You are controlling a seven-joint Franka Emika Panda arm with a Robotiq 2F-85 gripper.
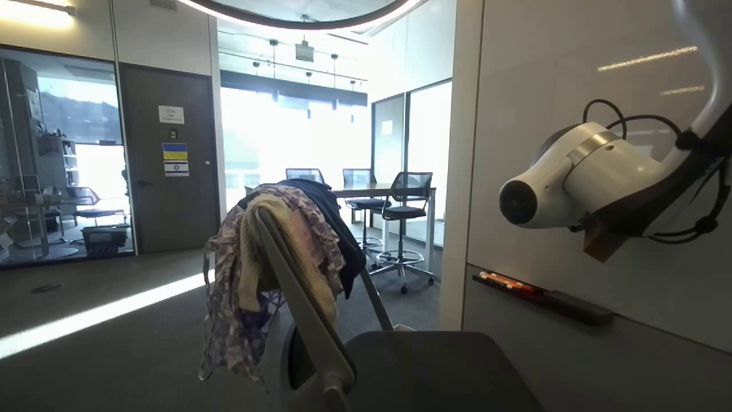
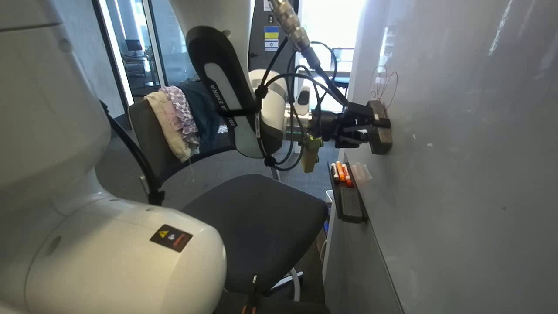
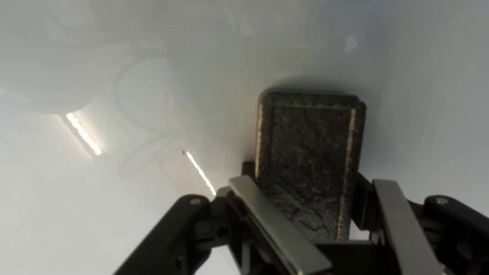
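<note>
A dark, worn block-shaped eraser [image 3: 311, 151] is held between the two fingers of my gripper in the wrist view, its long side pointing up the frame. In exterior view 2 the gripper [image 2: 380, 131] reaches right, and the eraser [image 2: 380, 144] is at or very close to the whiteboard [image 2: 460, 172]; firm contact cannot be told. Thin reddish loops [image 2: 384, 83] show on the board just above it. Exterior view 1 hides the gripper and eraser behind the arm.
A tray [image 2: 350, 205] on the board's lower edge holds several markers [image 2: 341, 172]. An office chair [image 2: 256, 225] stands beside the board, with clothes [image 1: 288, 233] over its back. Above the tray, the board surface is mostly clear.
</note>
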